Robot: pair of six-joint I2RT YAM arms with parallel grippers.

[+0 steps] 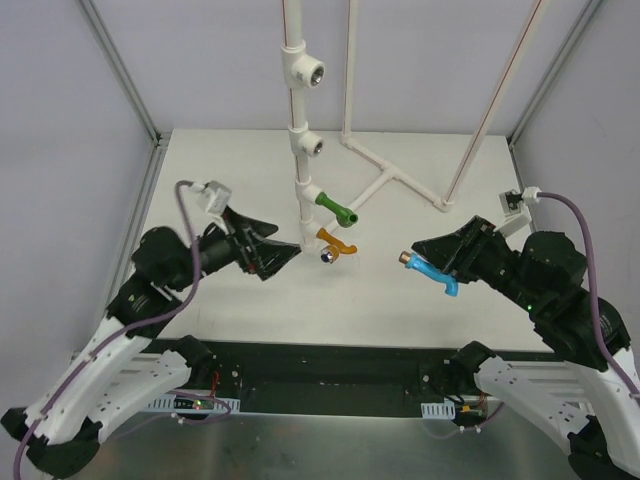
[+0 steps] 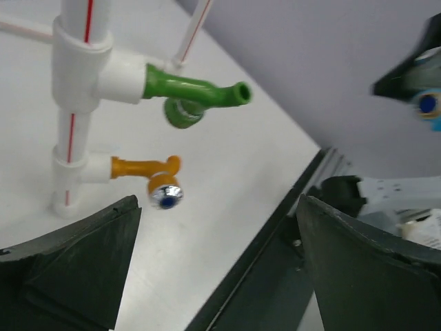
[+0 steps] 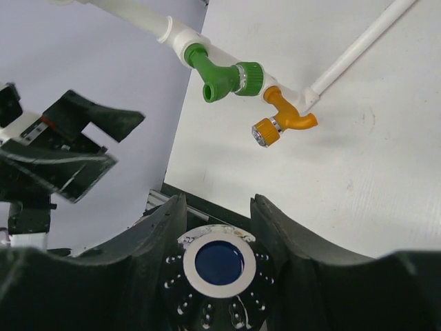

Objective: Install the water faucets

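A white vertical pipe (image 1: 297, 110) carries side outlets. Its two upper outlets, the top one (image 1: 305, 68) and the one below (image 1: 306, 143), are empty. Lower down, a green faucet (image 1: 337, 207) and an orange faucet (image 1: 336, 244) sit in the outlets. Left of the pipe, my left gripper (image 1: 284, 244) stands open, clear of it; its wide-apart fingers (image 2: 76, 269) hold nothing. My right gripper (image 1: 440, 258) is shut on a blue faucet (image 1: 430, 270), well right of the pipe. The right wrist view shows the faucet's dark blue round end (image 3: 219, 263) between the fingers.
Thinner white pipes form a base frame (image 1: 390, 172) on the white board (image 1: 230, 300), with an upright pipe (image 1: 495, 100) at the right. Grey walls flank the board. Its front half is clear, and a dark strip (image 1: 330, 380) runs along the front.
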